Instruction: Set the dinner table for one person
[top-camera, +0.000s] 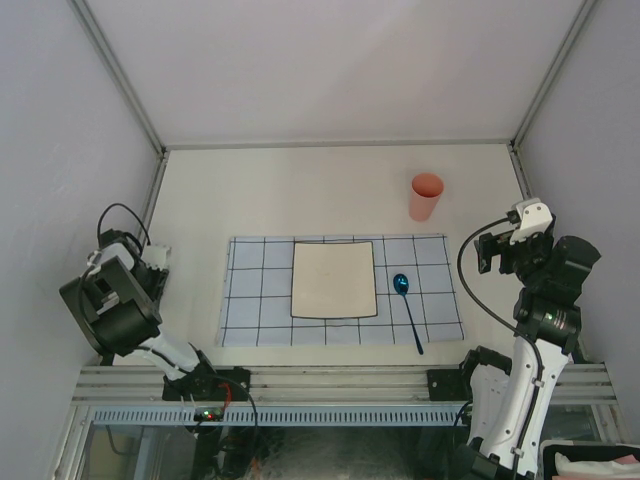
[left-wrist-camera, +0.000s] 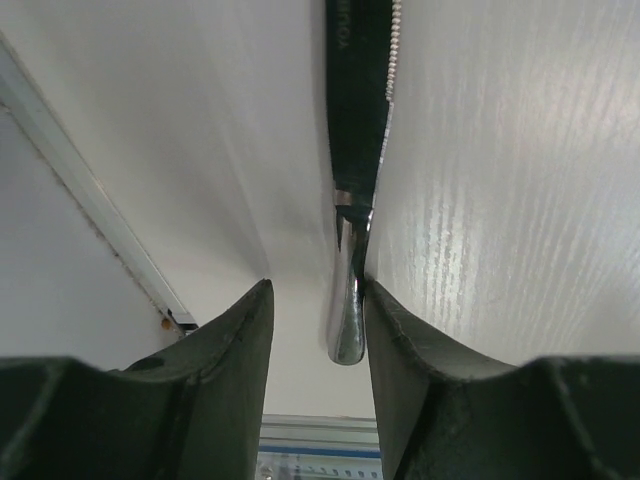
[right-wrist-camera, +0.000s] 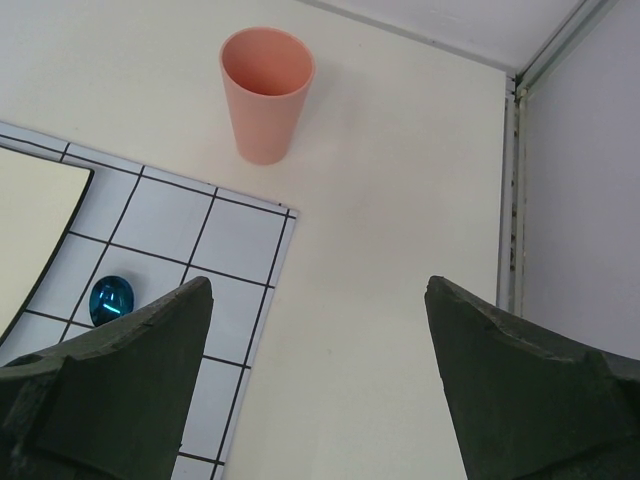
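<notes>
A dark knife (left-wrist-camera: 361, 110) with a serrated edge and a shiny end lies on the white table in the left wrist view. My left gripper stands part open over its shiny end, the right fingertip close against it; whether they touch I cannot tell. The arm hides the knife from above. Right of the square cream plate (top-camera: 333, 280) lies a blue spoon (top-camera: 401, 285), both on the gridded placemat (top-camera: 258, 290). A pink cup (top-camera: 424, 197) stands behind the mat's right end. My right gripper is open and empty at the right side.
Side walls rise close beside both arms. A metal rail (top-camera: 330, 380) runs along the front edge. The table (top-camera: 290, 190) is clear behind the placemat, left of the cup.
</notes>
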